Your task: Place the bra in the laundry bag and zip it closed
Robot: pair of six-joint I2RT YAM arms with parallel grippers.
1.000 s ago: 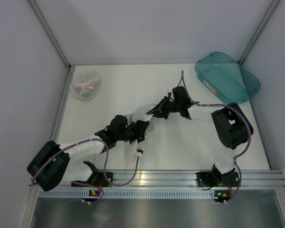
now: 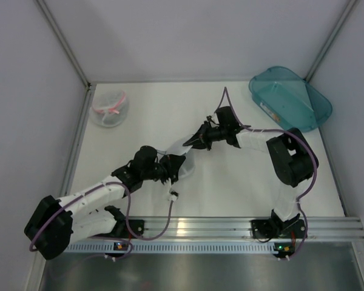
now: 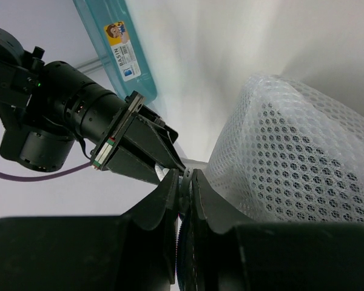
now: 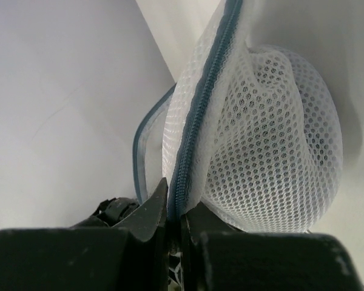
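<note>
The white mesh laundry bag (image 2: 181, 153) lies mid-table between both arms, its teal zipper (image 4: 200, 103) running along the top in the right wrist view. My right gripper is shut on the zipped edge of the bag. My left gripper is at the bag's near end, fingertips close together around part of the zipper edge; whether they pinch it is hard to tell. In the top view a second mesh bag (image 2: 109, 118) with pink straps lies at the back left; whether the bra is in the middle bag is hidden.
A teal plastic basin (image 2: 289, 98) sits at the back right. The table (image 2: 158, 103) is clear behind the middle bag and to the front right.
My left arm has moved slightly left toward the near edge, and my right gripper has shifted a little left and up in the top view.
</note>
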